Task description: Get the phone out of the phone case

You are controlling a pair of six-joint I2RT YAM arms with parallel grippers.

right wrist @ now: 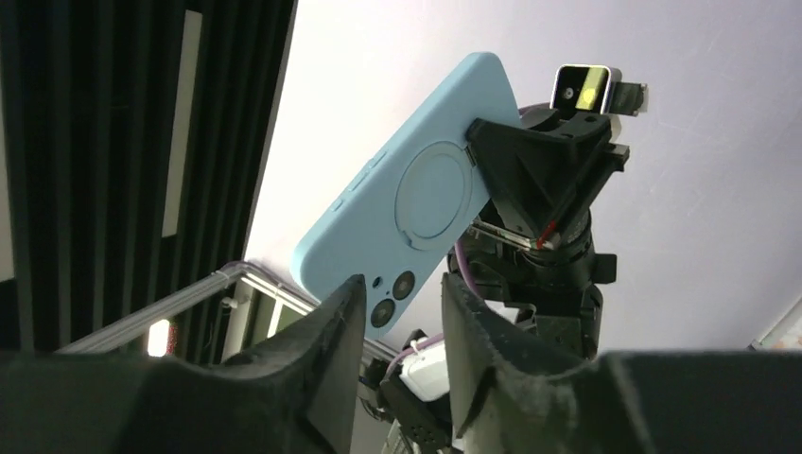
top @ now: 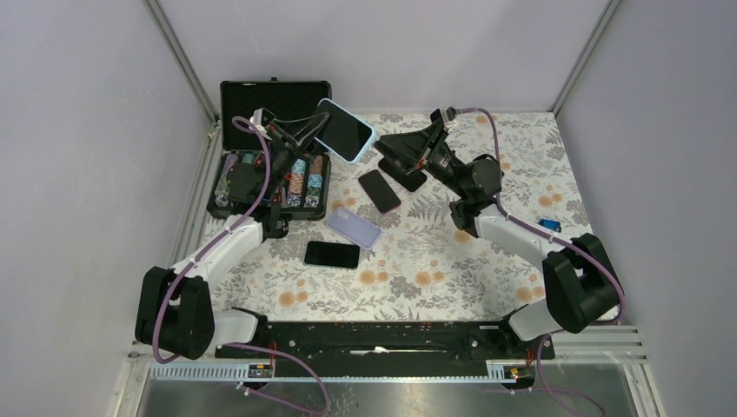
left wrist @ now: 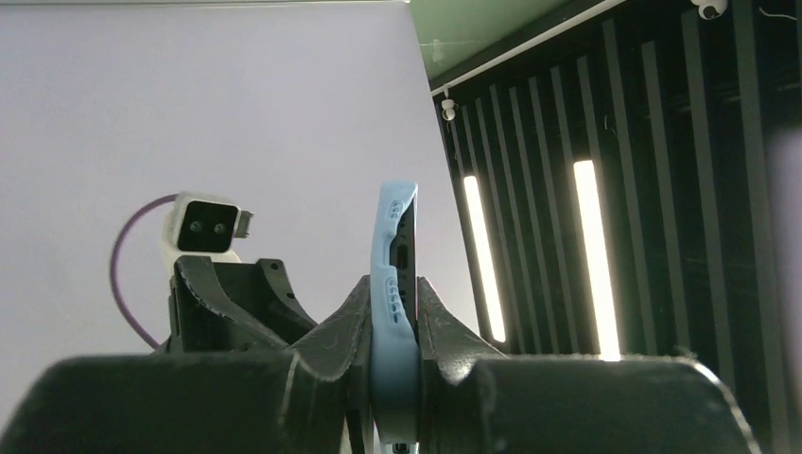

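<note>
A phone (top: 346,135) in a light blue case (right wrist: 374,222) hangs in the air, its dark screen facing the top camera. My left gripper (top: 322,124) is shut on one end of the cased phone. The left wrist view shows the case (left wrist: 390,312) edge-on between the fingers, with the dark phone (left wrist: 405,251) inside it. Beyond the opposite end stands my right gripper, part open with nothing held. In the right wrist view the case's camera-hole corner lies near these fingertips (right wrist: 355,298); contact cannot be judged.
On the patterned table lie a black phone (top: 332,254), a lilac case (top: 355,228), a dark red phone (top: 379,191) and another dark phone (top: 413,180) partly under the right gripper. An open black box (top: 276,102) stands behind the left arm. The table's right side is mostly clear.
</note>
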